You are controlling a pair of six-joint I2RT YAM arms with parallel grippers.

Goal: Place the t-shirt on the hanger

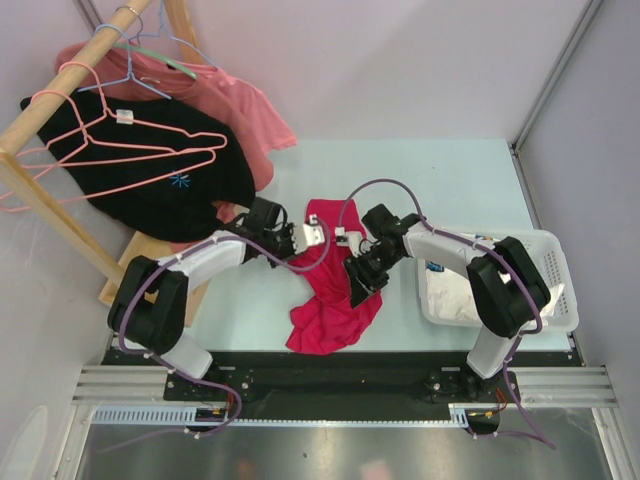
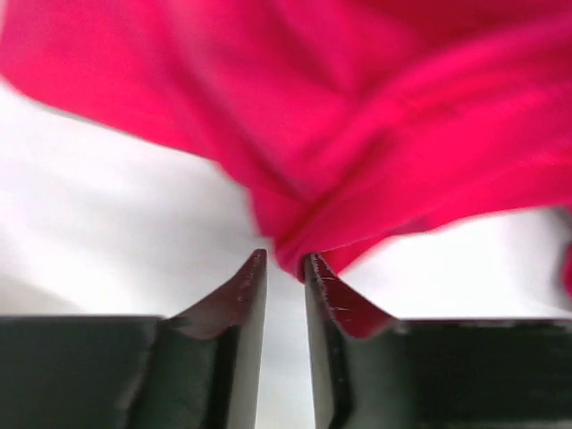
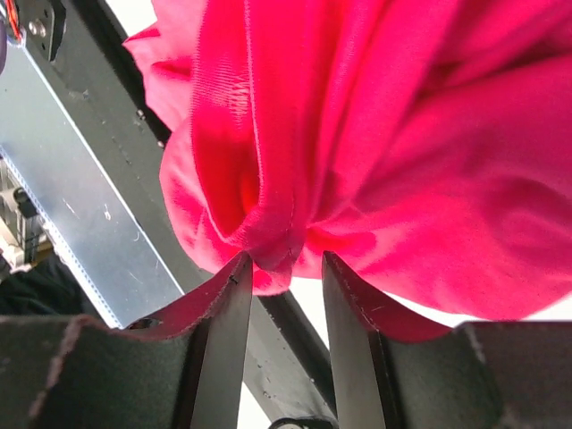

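Note:
The red t-shirt (image 1: 330,310) lies crumpled on the white table between my two arms. My left gripper is at a narrow point of the shirt's edge, its fingertips a little apart with fabric at them; whether it grips is unclear. My right gripper is part open over a folded edge of the shirt near the table's front. At the upper left, pink hangers (image 1: 150,150) and blue hangers (image 1: 131,78) hang on the wooden rack (image 1: 60,220).
A black shirt (image 1: 170,185) and pink shirt (image 1: 240,110) are bunched at the rack. A white basket (image 1: 555,300) with white cloth stands on the right. The table's back right is clear.

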